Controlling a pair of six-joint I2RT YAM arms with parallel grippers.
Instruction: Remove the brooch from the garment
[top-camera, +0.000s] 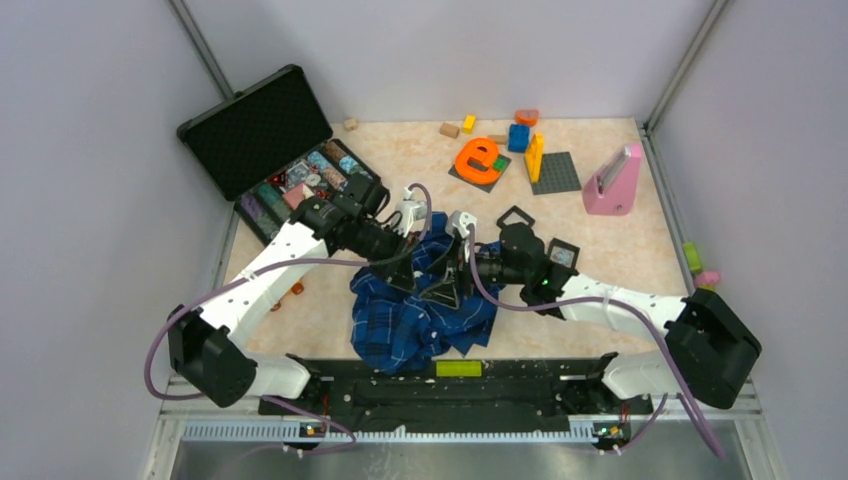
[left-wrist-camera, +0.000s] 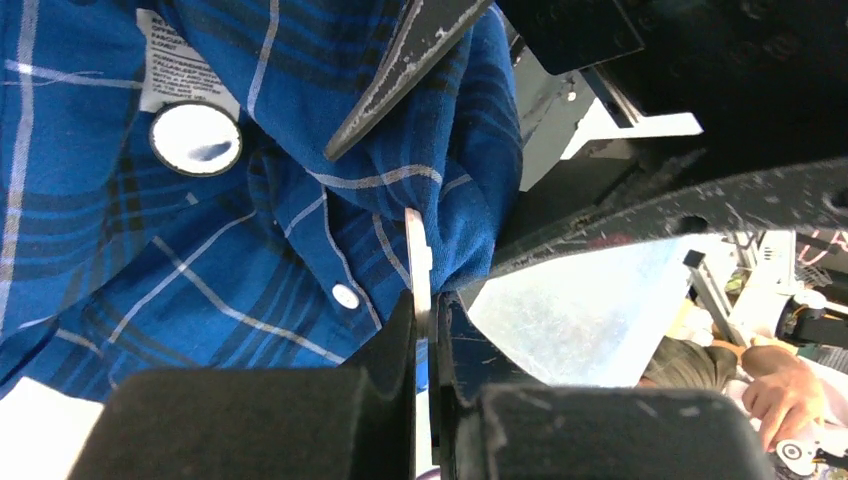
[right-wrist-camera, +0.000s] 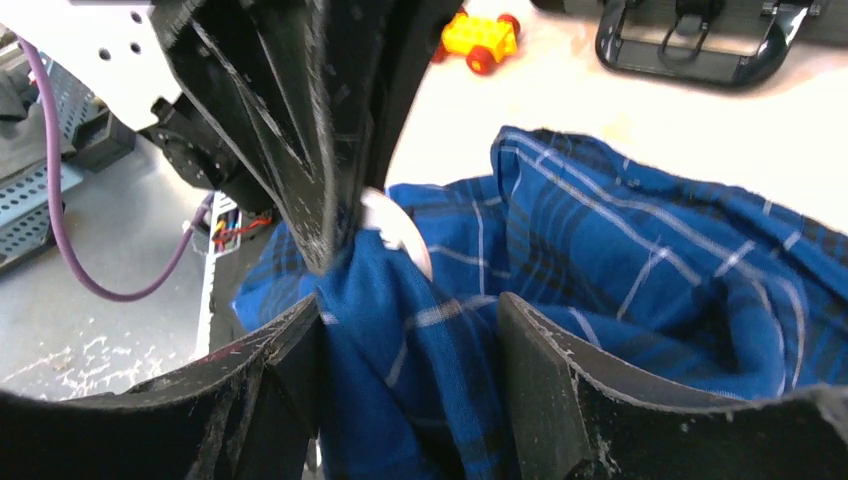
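Observation:
The garment is a blue plaid cloth (top-camera: 395, 325), bunched on the table under both arms. In the left wrist view a thin whitish disc seen edge-on, apparently the brooch (left-wrist-camera: 418, 255), stands between the fingertips of my left gripper, which is shut on it. From the right wrist view the brooch (right-wrist-camera: 400, 232) shows as a pale curved rim against a raised fold. That fold rises between the parted fingers of my right gripper, just below the left fingertips. Whether the brooch's pin is still in the cloth is hidden.
A second round white disc with a dark rim (left-wrist-camera: 196, 138) lies on the cloth by a label. An open case of chips (top-camera: 310, 185) stands at the back left. Blocks, dark frames and a pink holder (top-camera: 613, 185) lie behind and to the right.

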